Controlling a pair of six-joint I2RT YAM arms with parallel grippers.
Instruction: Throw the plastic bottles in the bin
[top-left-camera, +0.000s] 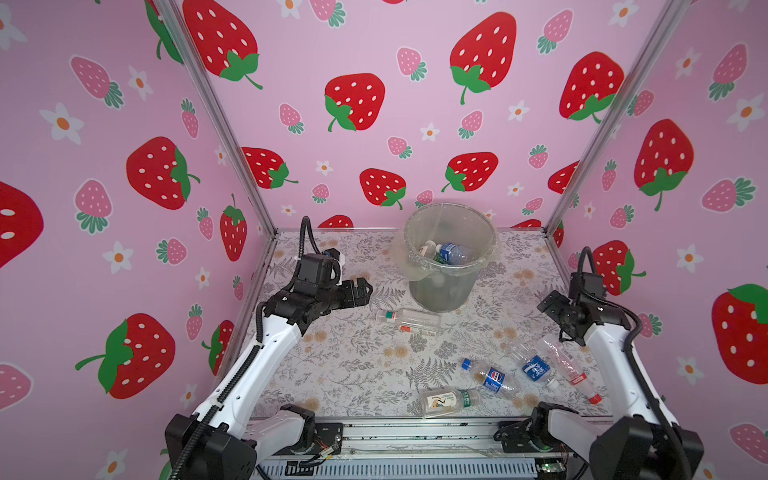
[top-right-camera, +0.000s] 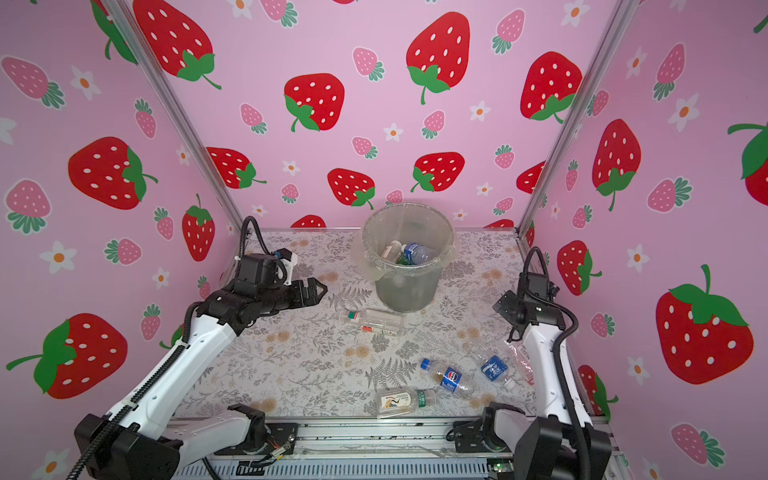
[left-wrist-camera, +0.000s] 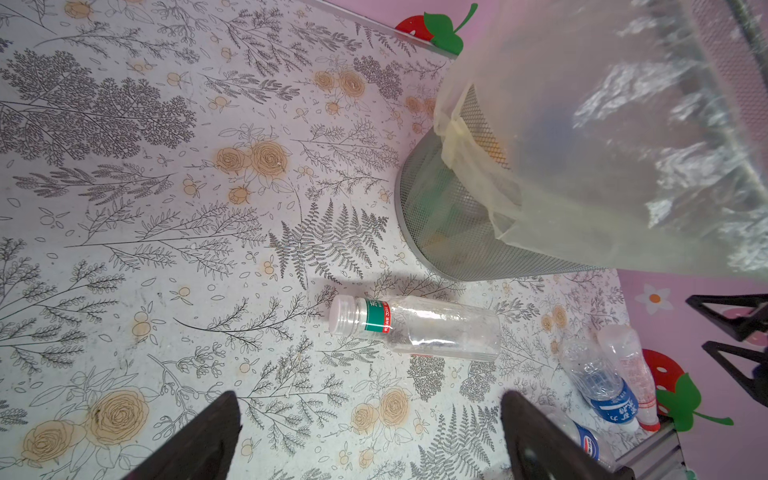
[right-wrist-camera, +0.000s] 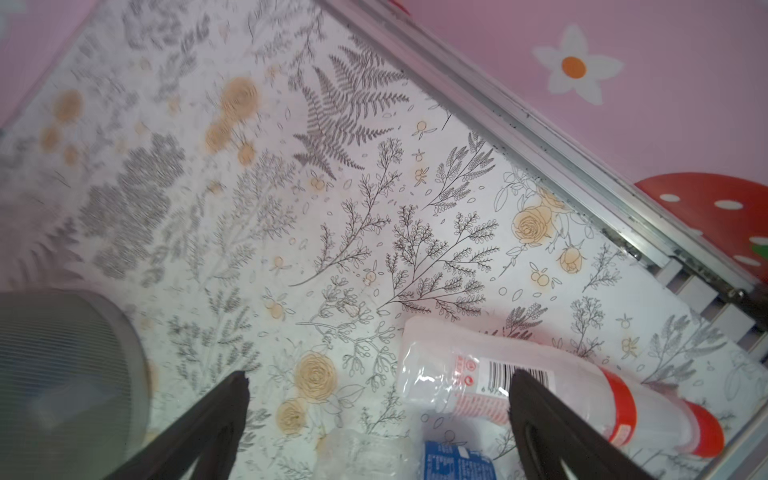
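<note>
A mesh bin (top-left-camera: 442, 288) with a clear liner stands at the back, some bottles inside. A green-labelled bottle (left-wrist-camera: 424, 326) lies before it. Near the front lie a Pepsi bottle (top-left-camera: 488, 376), a cream-labelled bottle (top-left-camera: 444, 401), a blue-labelled bottle (top-left-camera: 532, 364) and a red-capped bottle (top-left-camera: 572, 368). My left gripper (top-left-camera: 360, 293) is open and empty, left of the bin above the table. My right gripper (top-left-camera: 552, 305) is open and empty, raised at the right above the red-capped and blue-labelled bottles.
The patterned table (top-left-camera: 336, 368) is clear at the left and back left. Metal rails (right-wrist-camera: 512, 144) and strawberry-printed walls border it closely on the sides and back.
</note>
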